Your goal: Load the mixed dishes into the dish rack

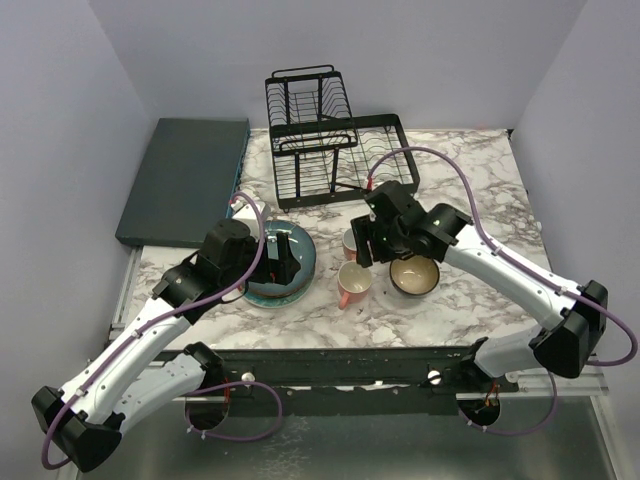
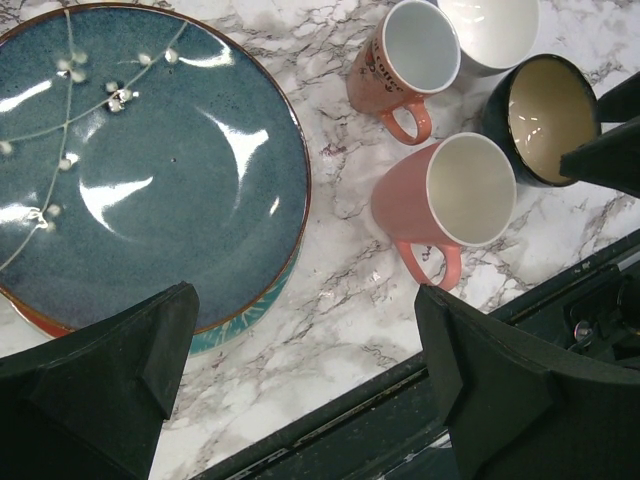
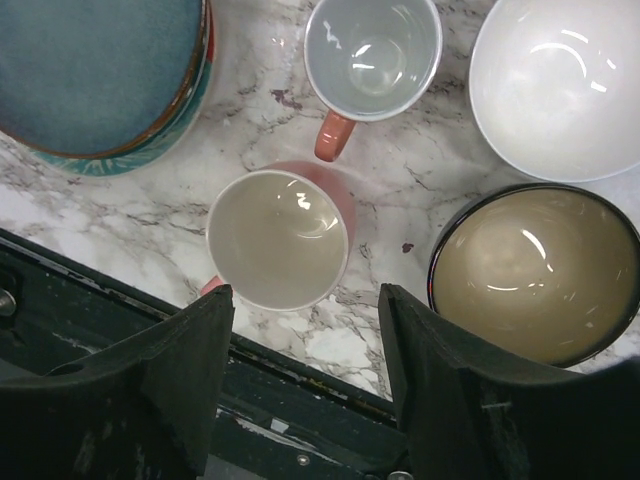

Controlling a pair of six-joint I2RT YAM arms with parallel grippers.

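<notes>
Stacked blue plates (image 2: 170, 170) lie under my left gripper (image 1: 270, 262), which stands open and empty. My right gripper (image 1: 365, 245) hangs open above the mugs, fingers apart over the pink mug (image 3: 280, 240). A smaller mug (image 2: 400, 70) sits behind that one. A tan bowl (image 3: 535, 270) and a white bowl (image 3: 560, 80), mostly hidden in the top view, are to the right. The black dish rack (image 1: 290, 190) stands empty at the back.
A dark board (image 1: 175, 180) lies back left. The marble counter (image 1: 480, 310) is otherwise clear at right. Walls border both sides, and a dark rail runs along the front edge.
</notes>
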